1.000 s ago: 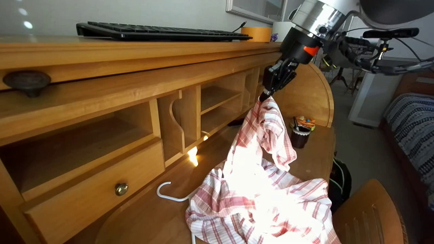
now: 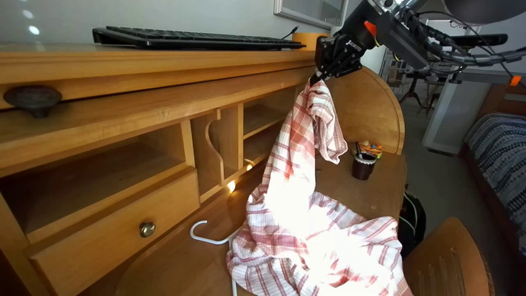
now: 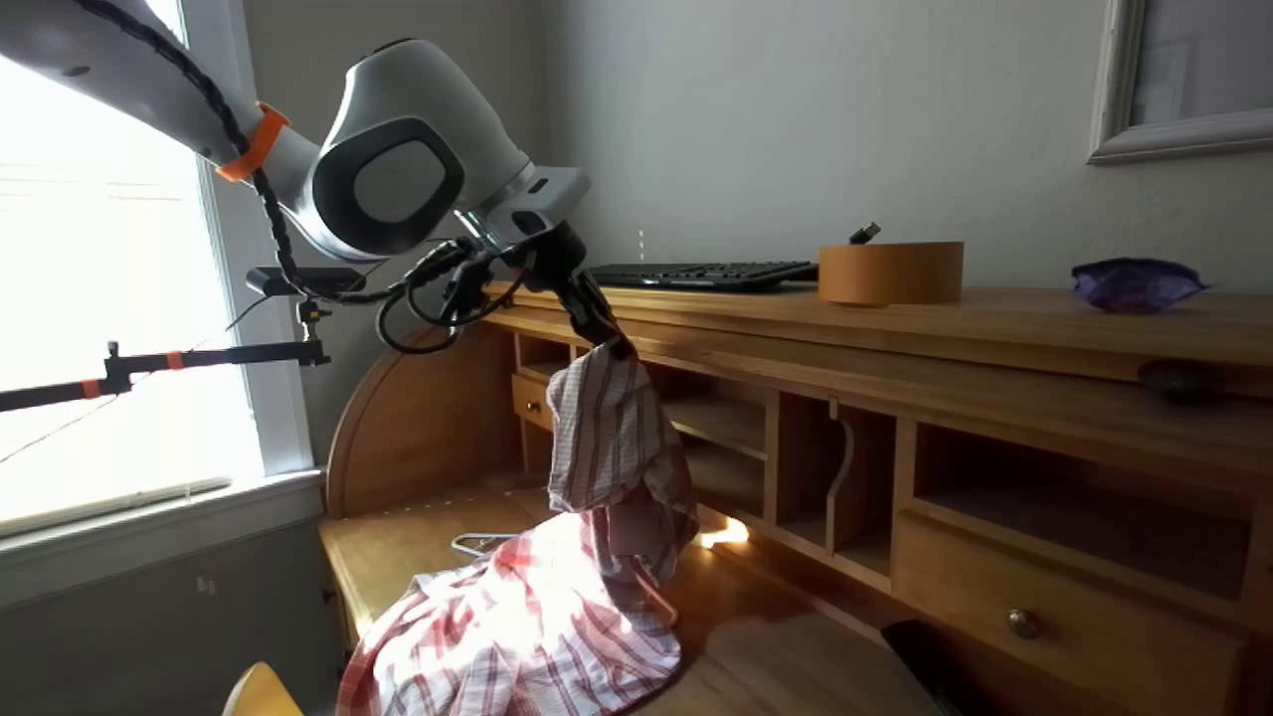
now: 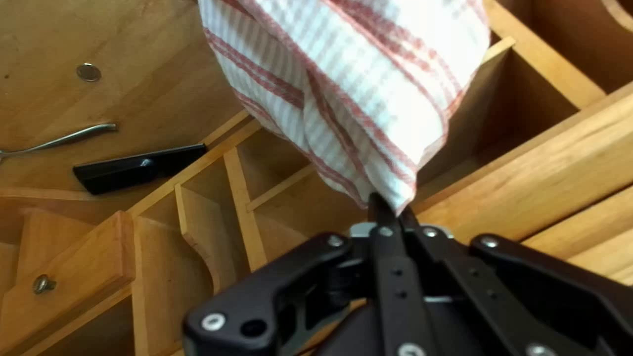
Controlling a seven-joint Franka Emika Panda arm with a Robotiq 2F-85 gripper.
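Observation:
A red-and-white plaid cloth [image 2: 289, 163], perhaps a shirt, hangs from my gripper [image 2: 315, 80] by one pinched corner. Its lower part lies heaped on the desk [image 3: 764, 656] in bright sunlight. In the wrist view my gripper is shut, with the tip of the cloth [image 4: 356, 101] caught between its fingers. Seen from the other side, the gripper [image 3: 618, 346] stands in front of the upper shelf edge, the cloth [image 3: 609, 430] draping straight below it. A white hanger [image 2: 209, 240] lies on the desk, partly covered by the heap.
Cubbyholes and a drawer [image 2: 113, 232] line the desk's back. On the top shelf are a keyboard [image 3: 704, 275], an orange roll [image 3: 889, 272] and a purple packet [image 3: 1134, 284]. A dark cup [image 2: 363, 166] stands at the far end. A chair [image 2: 448, 256] is in front.
My gripper has risen and shifted slightly left in exterior view 1, drawing the cloth's held corner higher. The heap on the desk and the hanger have barely moved.

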